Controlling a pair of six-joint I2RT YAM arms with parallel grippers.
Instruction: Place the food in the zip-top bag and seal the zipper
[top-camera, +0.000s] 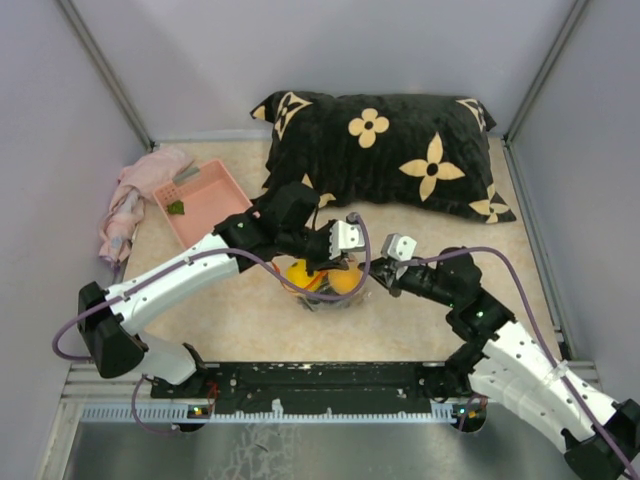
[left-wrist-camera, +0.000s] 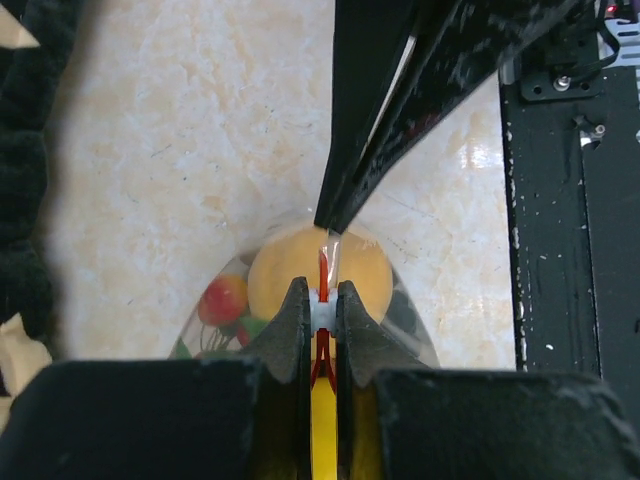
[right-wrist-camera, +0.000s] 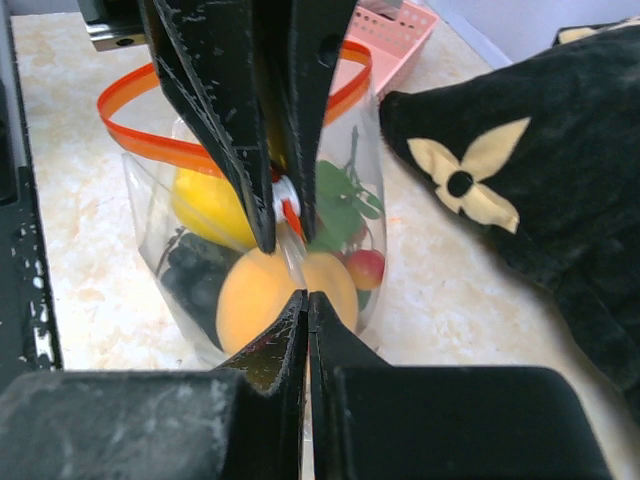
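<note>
The clear zip bag (right-wrist-camera: 170, 270) stands on the table with food inside: a yellow item (right-wrist-camera: 205, 210), an orange-tan round (right-wrist-camera: 250, 300), a red fruit (right-wrist-camera: 365, 267), greens and dark pieces. Its orange zipper band (right-wrist-camera: 140, 140) runs round the top. My left gripper is shut on the zipper at its slider, the orange band between its fingers. My right gripper is shut with nothing between its fingers, just beside the bag; in the left wrist view its dark fingers (left-wrist-camera: 350, 170) point at the zipper from above.
A black patterned cushion (top-camera: 370, 150) lies along the back of the table. A pink basket (top-camera: 205, 205) with a green item sits at the back left beside a pink cloth (top-camera: 125, 210). The tabletop is clear at the front left and right.
</note>
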